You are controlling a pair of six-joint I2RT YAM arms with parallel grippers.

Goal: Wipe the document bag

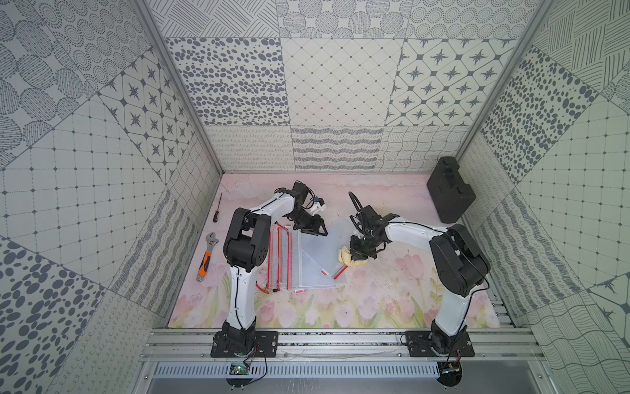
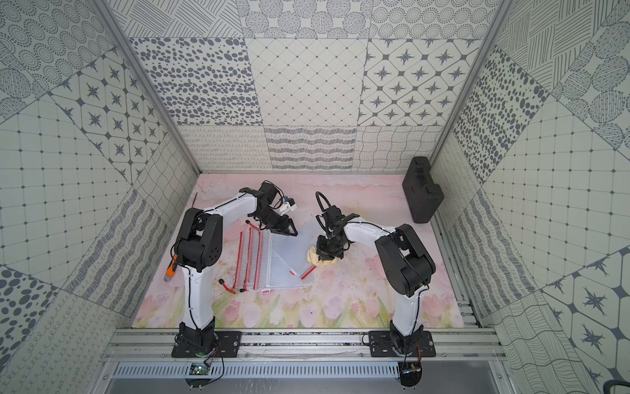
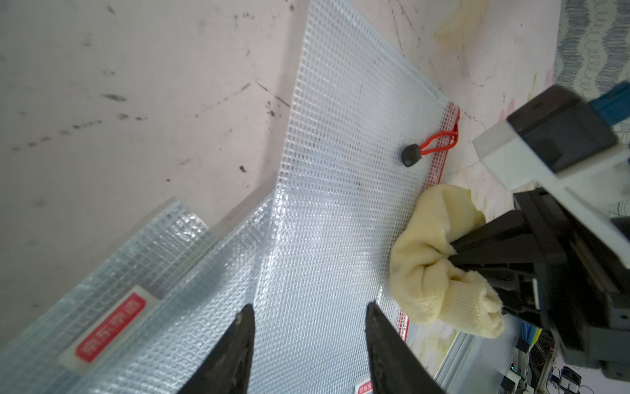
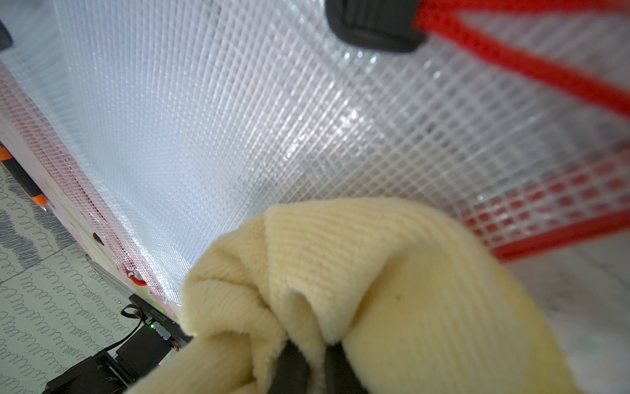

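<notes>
A translucent mesh document bag (image 3: 341, 197) with red edging lies flat on the table, overlapping other sheets of the same mesh at its left. In the top left view, my left gripper (image 1: 323, 229) is over the bag's far part. Its fingers (image 3: 226, 354) stand apart with only the bag's mesh seen beyond them; whether they touch it is unclear. My right gripper is shut on a bunched cream cloth (image 4: 407, 275). That cloth sits at the bag's right red edge, seeming to rest against it.
An orange-handled wrench (image 1: 206, 256) and a screwdriver (image 1: 218, 208) lie at the table's left. At the back right stands a black case (image 1: 451, 190). A red cord with a black zip pull (image 3: 411, 155) lies on the bag. The table's front right is clear.
</notes>
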